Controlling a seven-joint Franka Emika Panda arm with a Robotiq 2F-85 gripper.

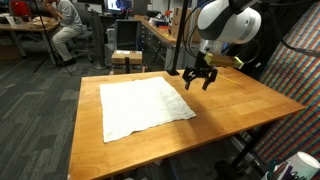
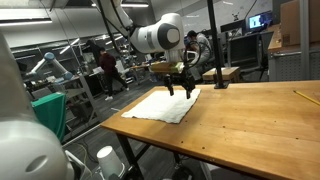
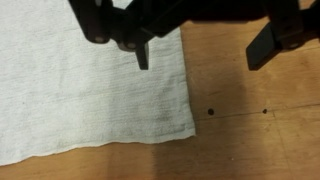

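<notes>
A white cloth [image 1: 140, 106] lies spread nearly flat on the wooden table [image 1: 236, 112]. In exterior view 2 the cloth [image 2: 158, 106] covers the table's far left part. My gripper [image 1: 195, 87] hangs above the table near the cloth's right side, pointing down. It stands open, its fingers well apart and nothing between them. In the wrist view the gripper straddles the cloth's side edge: the left finger [image 3: 142, 54] is over the cloth [image 3: 95, 105], the right finger [image 3: 262, 48] over bare wood. A cloth corner shows below them.
Bare table stretches to the right of the cloth. A thin yellow strip [image 2: 308, 97] lies toward the table's right end in exterior view 2. A dark post [image 1: 127, 65] stands at the table's back edge. Two small dark holes mark the wood in the wrist view.
</notes>
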